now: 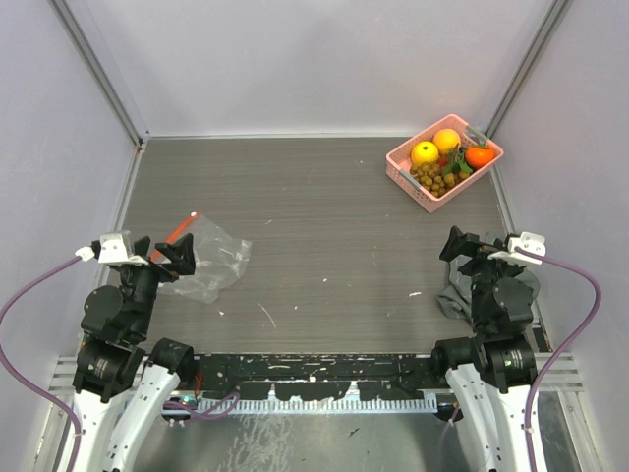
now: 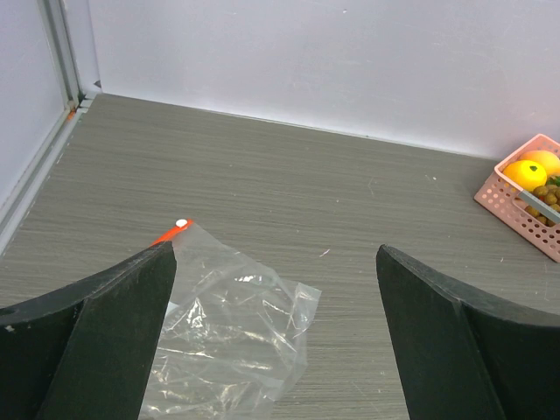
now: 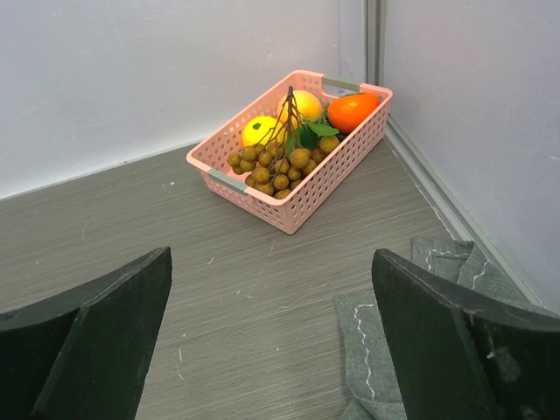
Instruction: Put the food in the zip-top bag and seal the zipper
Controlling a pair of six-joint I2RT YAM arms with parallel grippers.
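Observation:
A clear plastic zip bag point(image 1: 218, 264) with an orange zipper strip point(image 1: 181, 228) lies flat at the left of the table; in the left wrist view the bag point(image 2: 236, 328) looks empty. My left gripper point(image 1: 169, 258) hovers over its left part, fingers wide apart and nothing between them. At the back right stands a pink basket point(image 3: 302, 207) holding two yellow fruits point(image 3: 259, 130), an orange one point(image 3: 353, 111) and a bunch of brown longans point(image 3: 278, 166) with green leaves. My right gripper point(image 1: 468, 249) is open and empty, well in front of the basket.
A grey cloth point(image 3: 372, 350) lies crumpled at the right edge, partly under my right arm. Walls close in the table at the back and both sides. The middle of the table is bare apart from small marks.

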